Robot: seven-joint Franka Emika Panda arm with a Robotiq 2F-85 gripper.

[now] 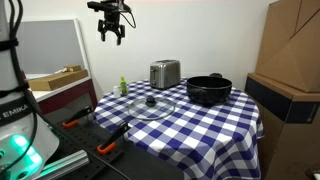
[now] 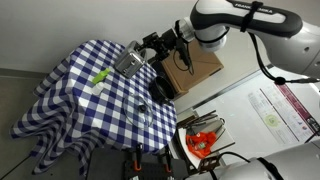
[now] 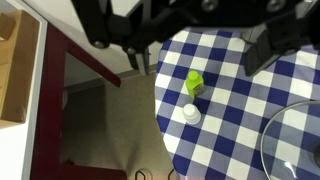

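My gripper (image 1: 110, 39) hangs high over the far left side of the table in exterior view 1, its fingers spread and empty. Below it, a green bottle (image 1: 123, 86) stands on the blue checked cloth, with a small white container (image 1: 116, 92) beside it. In the wrist view the green bottle (image 3: 194, 79) and the white container (image 3: 191, 113) appear between and below the open fingers, well apart from them. A clear lid (image 1: 137, 108) with a dark knob lies flat on the cloth. Behind it are a silver toaster (image 1: 165, 74) and a black pot (image 1: 209, 94).
Brown cardboard boxes (image 1: 285, 60) stand to the right of the table, and a wooden box (image 1: 58, 80) rests on a shelf at the left. The checked cloth (image 1: 205, 135) is bare at the front right.
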